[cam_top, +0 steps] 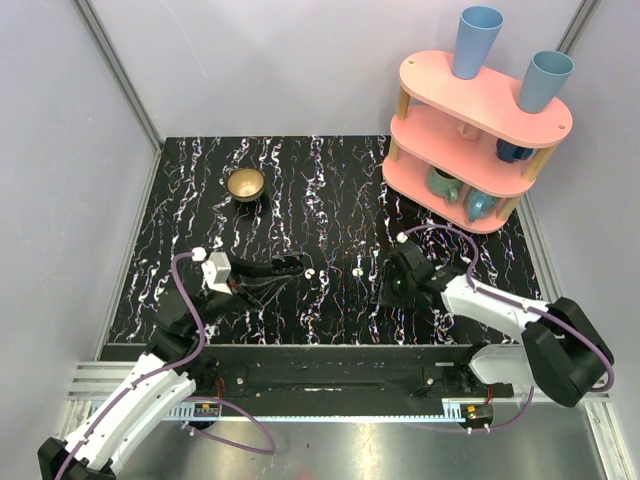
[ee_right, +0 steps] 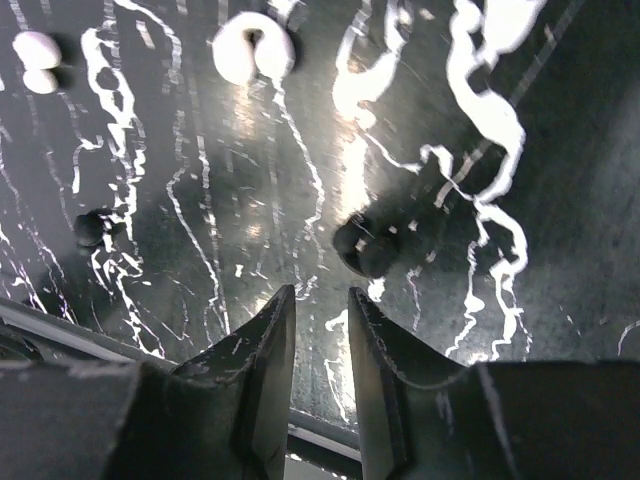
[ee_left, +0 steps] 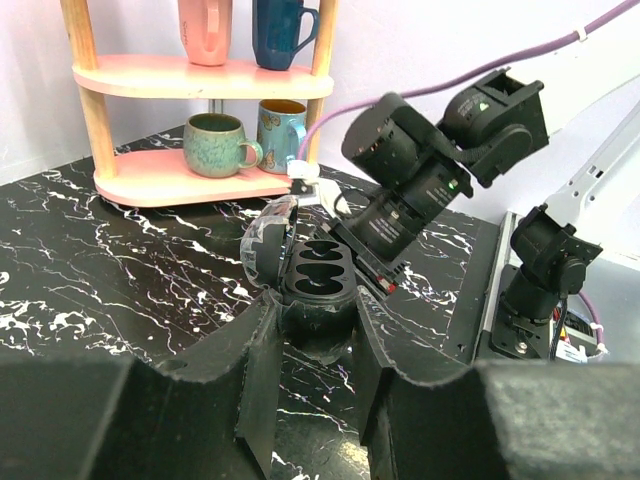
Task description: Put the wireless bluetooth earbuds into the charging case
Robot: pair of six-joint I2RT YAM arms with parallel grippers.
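A black charging case (ee_left: 320, 272) with its lid (ee_left: 268, 243) raised and dark round sockets on top is held upright above the table. My left gripper is shut on it, one finger at each side. On the table, in the right wrist view, lie a black earbud (ee_right: 365, 247), a white ring-shaped piece (ee_right: 253, 46), a white earbud (ee_right: 38, 62) and a small black piece (ee_right: 90, 229). My right gripper points down over the table, partly open and empty. The nearest black earbud appears just beyond its fingertips, slightly right of the gap.
A pink shelf (cam_top: 480, 100) with cups and mugs stands at the back right. A gold bowl (cam_top: 246, 184) sits at the back left. The dark marbled table (cam_top: 330, 200) is otherwise largely bare, and its front edge runs close below both grippers.
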